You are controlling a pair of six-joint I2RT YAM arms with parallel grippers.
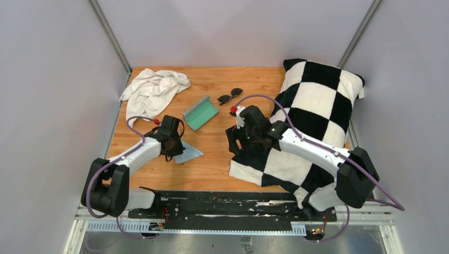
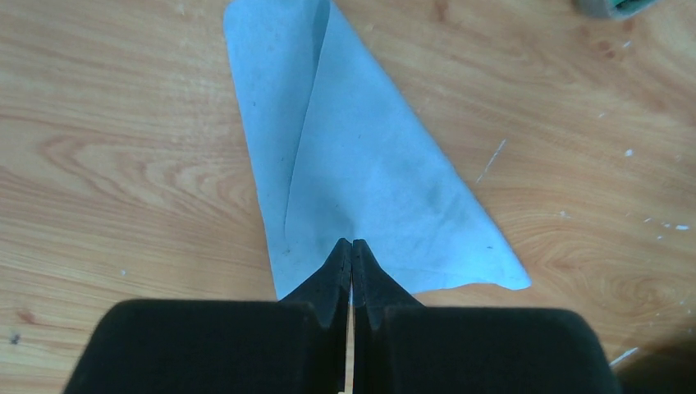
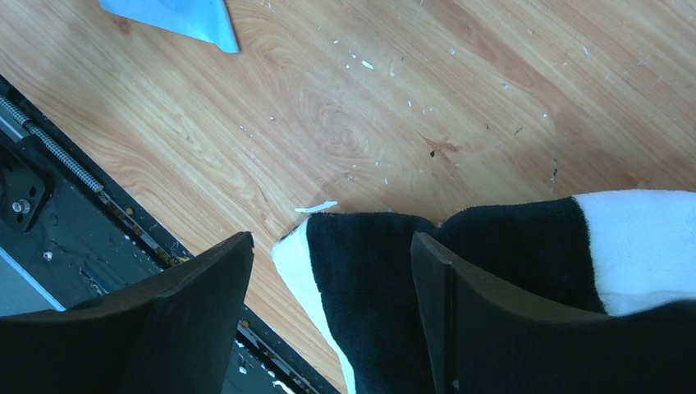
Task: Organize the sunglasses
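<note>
Dark sunglasses (image 1: 230,96) lie on the wooden table toward the back, to the right of an open green case (image 1: 201,116). A light blue cloth (image 2: 361,164), folded over on its left side, lies flat on the table. My left gripper is over the cloth's near edge with its tips together and nothing visible between them. Whether those tips touch the cloth I cannot tell. On the right, my other gripper stands open, its fingers apart above a corner of the checkered cloth and holding nothing.
A crumpled white cloth (image 1: 154,91) covers the back left of the table. The black-and-white checkered cloth (image 1: 321,99) fills the right side, under the right arm. Bare wood (image 1: 214,169) shows between the blue cloth and the checkered one.
</note>
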